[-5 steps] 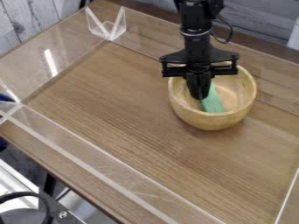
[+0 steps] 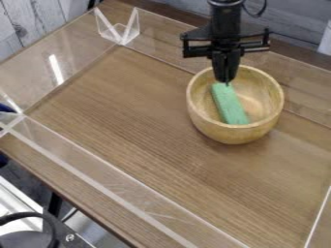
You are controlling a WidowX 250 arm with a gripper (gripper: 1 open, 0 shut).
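Note:
My black gripper hangs at the top, right of centre, its tip at the back rim of a round wooden bowl. It is shut, with nothing visible between its fingers. A green elongated object lies inside the bowl, slanting from back left to front right, fully uncovered below the gripper.
The wooden table is mostly clear to the left and front. A clear plastic piece sits at the back left. Clear strips run along the left and right edges, and a dark cable lies at the bottom left corner.
My gripper has moved up and back from over the middle of the bowl to its back rim. The green object now shows more fully and lies where it was.

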